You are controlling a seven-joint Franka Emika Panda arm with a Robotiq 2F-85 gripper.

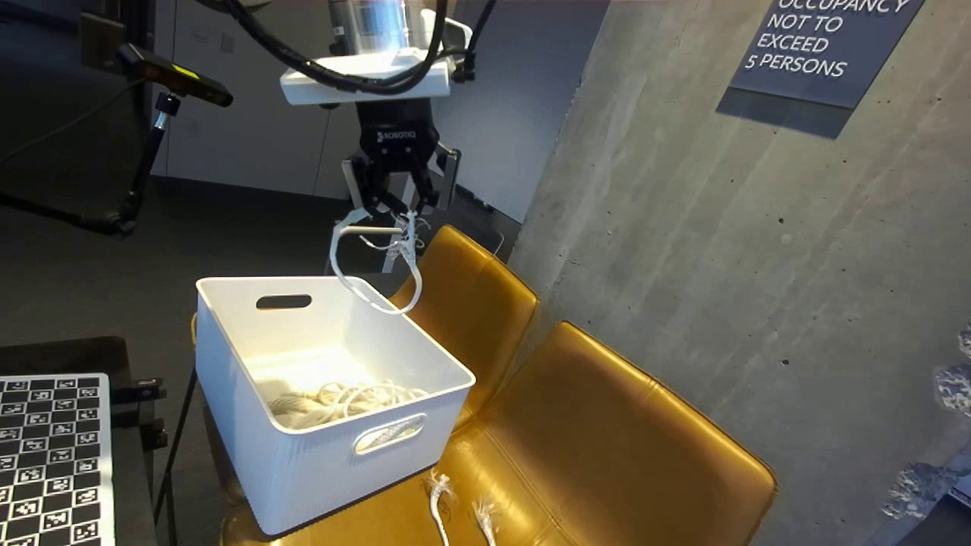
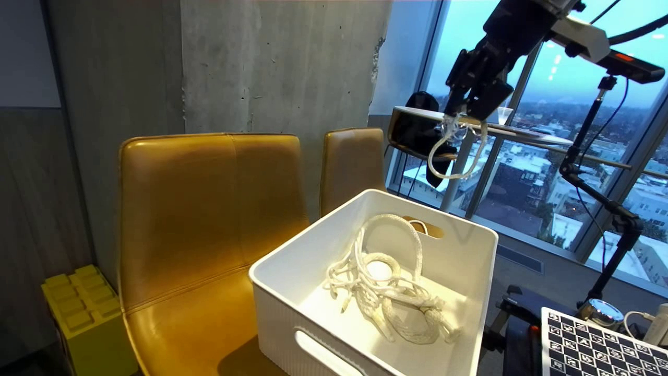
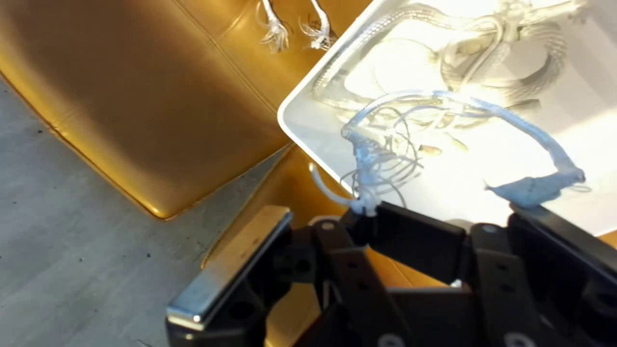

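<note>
My gripper is high, near the far end of the white box, pointing down. It is shut, and a loop of thin white rope with frayed ends hangs from its fingertips. The exact pinch is hard to make out. In the exterior view 2 the loop hangs clear of the box, above and beyond its far rim. The wrist view shows the rope arching over the box's inside. A tangle of white rope lies in the box.
Two frayed rope ends rest on the tan chair seat beside the box. Another chair stands behind. A checkered board is on the box's other side, and a camera on a stand rises near the gripper.
</note>
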